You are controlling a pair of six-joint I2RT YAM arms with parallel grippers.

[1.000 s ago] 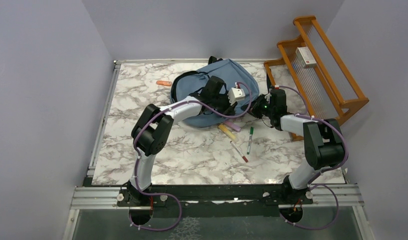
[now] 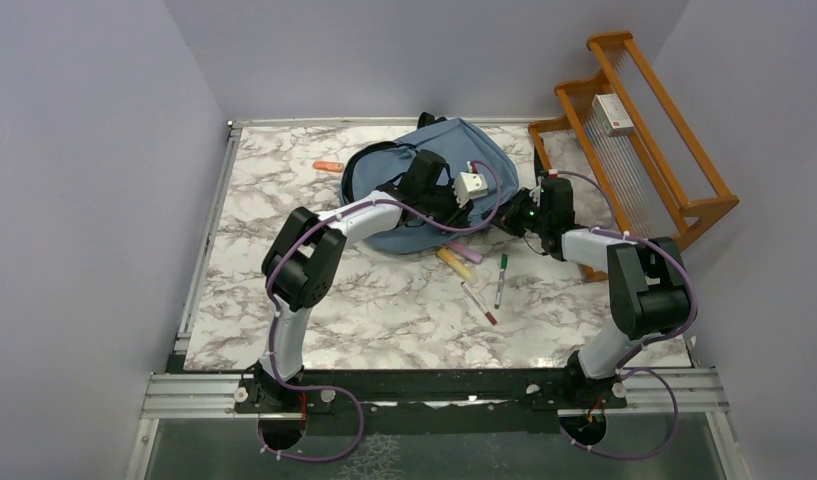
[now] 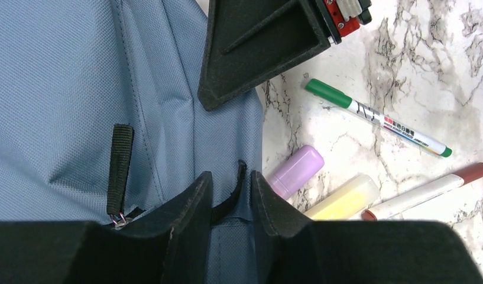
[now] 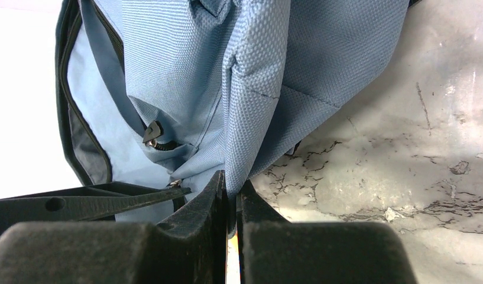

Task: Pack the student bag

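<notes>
The blue bag [image 2: 424, 240] lies at the back middle of the table, its fabric creased. In the left wrist view, my left gripper stands partly open above the bag's edge, with a thin black zipper pull [image 3: 230, 204] showing in the gap between its fingers. Another black pull tab [image 3: 119, 168] hangs on the fabric to the left. On the bag's right side, my right gripper is shut on a fold of blue fabric [image 4: 250, 106], which rises from between its fingers. Both fingertip areas are hard to make out from the top.
Just in front of the bag lie a purple stick [image 2: 464, 251], a yellow stick [image 2: 454, 264], a green marker [image 2: 501, 280] and a red-capped marker [image 2: 479, 303]. An orange item [image 2: 328, 166] lies left of the bag. A wooden rack [image 2: 639, 140] holding a white box [image 2: 613, 115] stands right. Front left is clear.
In the top view my left gripper has shifted only very slightly. The right arm, the bag and the loose items look unmoved.
</notes>
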